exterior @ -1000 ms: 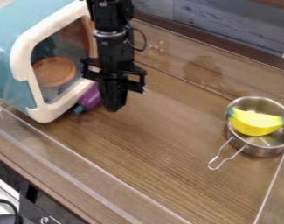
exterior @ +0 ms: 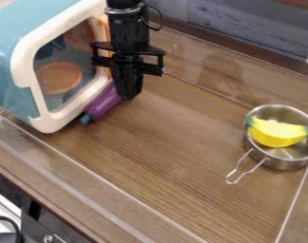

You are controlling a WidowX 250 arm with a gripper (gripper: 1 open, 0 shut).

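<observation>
The black gripper [exterior: 127, 90] points down in the upper middle, shut, at the right side of the toy microwave. Below and left of its tips a purple eggplant-like object [exterior: 103, 103] lies on the counter against the microwave's front; part of it is hidden by the gripper. The blue-and-white microwave [exterior: 14, 62] stands at upper left, with a brown round plate [exterior: 60, 78] visible inside.
A metal pot [exterior: 282, 158] holding a yellow banana [exterior: 277, 132] sits at the right, its wire handle toward the front. The wooden counter's middle and front [exterior: 156, 180] are clear. A wall runs along the back.
Over the last second the gripper moved a little up and slightly right. The microwave, purple object and pot look unchanged.
</observation>
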